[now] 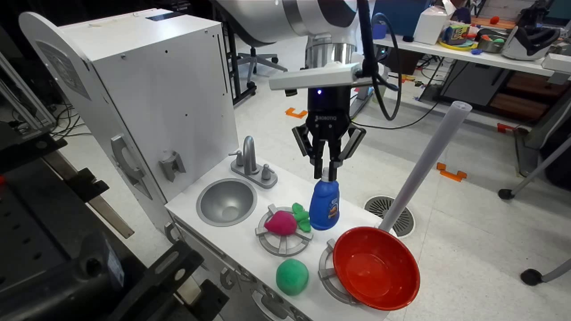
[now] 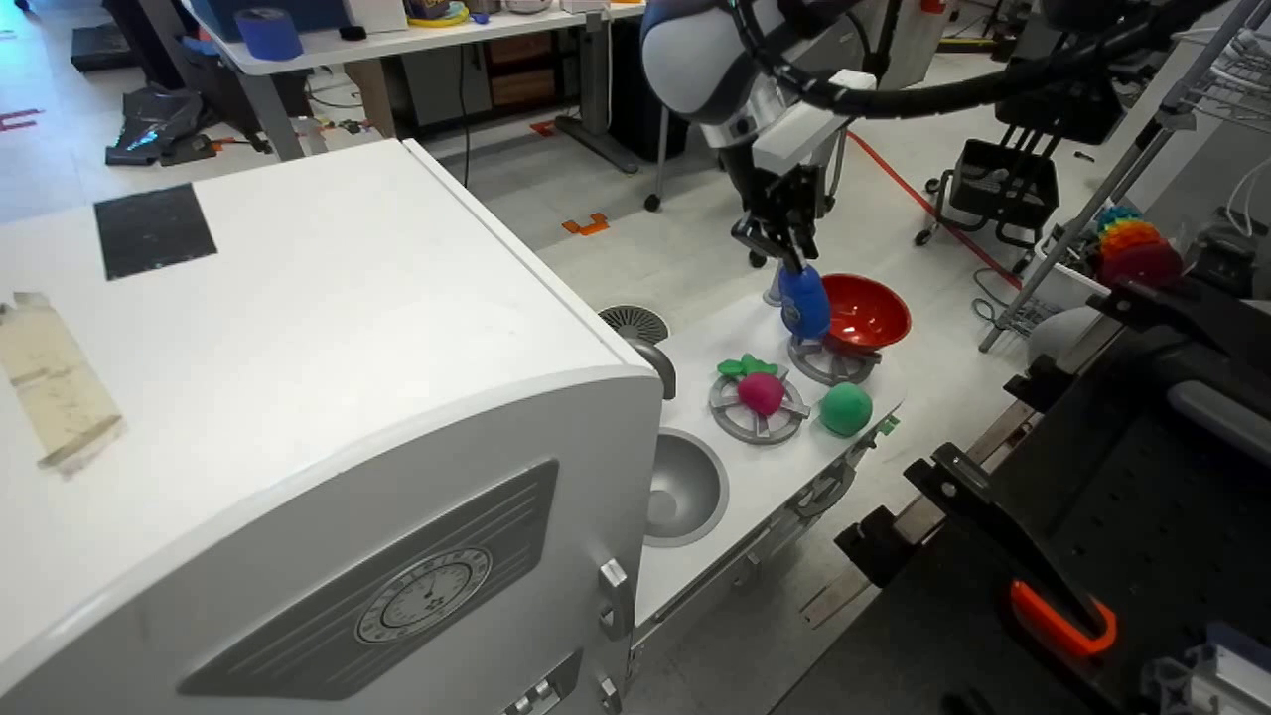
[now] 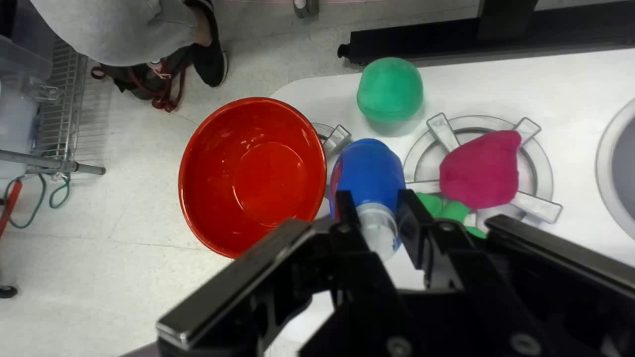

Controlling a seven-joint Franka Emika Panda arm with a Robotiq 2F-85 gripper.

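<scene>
My gripper (image 1: 325,170) points down and is shut on the pale cap of a blue bottle (image 1: 324,207). The bottle hangs roughly upright beneath the fingers, by the far edge of the white counter; how far its base is above the surface is hard to tell. In the wrist view the blue bottle (image 3: 372,169) lies between the fingertips, its cap toward me. Exterior view 2 has the bottle (image 2: 805,304) just beside the red bowl (image 2: 867,312), overlapping it in that view.
The red bowl (image 1: 377,270) rests tilted on one burner. A pink toy with green leaves (image 1: 281,223) lies on the other burner, a green ball (image 1: 292,277) near the front edge. Past them are the sink (image 1: 227,202), faucet (image 1: 249,156) and tall white cabinet (image 1: 171,107). A pale tube (image 1: 425,166) rises behind the bowl.
</scene>
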